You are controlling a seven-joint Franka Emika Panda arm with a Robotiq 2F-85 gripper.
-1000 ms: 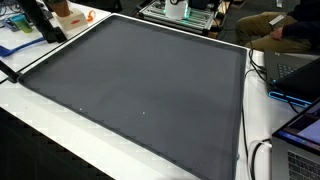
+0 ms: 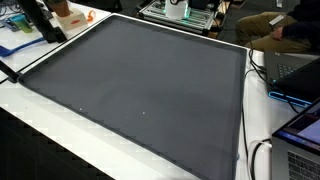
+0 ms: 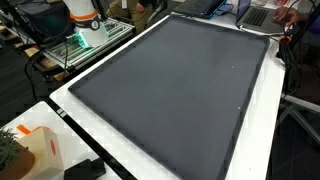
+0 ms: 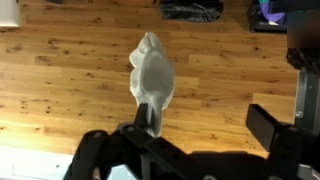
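In the wrist view my gripper stands open, its black fingers (image 4: 270,125) wide apart. A pale, elongated, crumpled-looking thing (image 4: 152,75) shows between the fingers, nearer the left one; its lower end runs down toward the gripper's body. What it is, and whether it touches the gripper, I cannot tell. Behind it lies a wooden floor (image 4: 220,85). Neither exterior view has the gripper in it. The dark grey board (image 2: 150,85) on the white table is bare, and the same board (image 3: 180,80) is empty from the other side.
The robot's white base (image 3: 85,25) stands beyond the table edge. Laptops (image 2: 295,140) and cables line one side. A plant pot (image 3: 12,155) and an orange-and-white box (image 3: 42,150) sit at a corner. A dark bundle (image 4: 190,10) lies on the floor.
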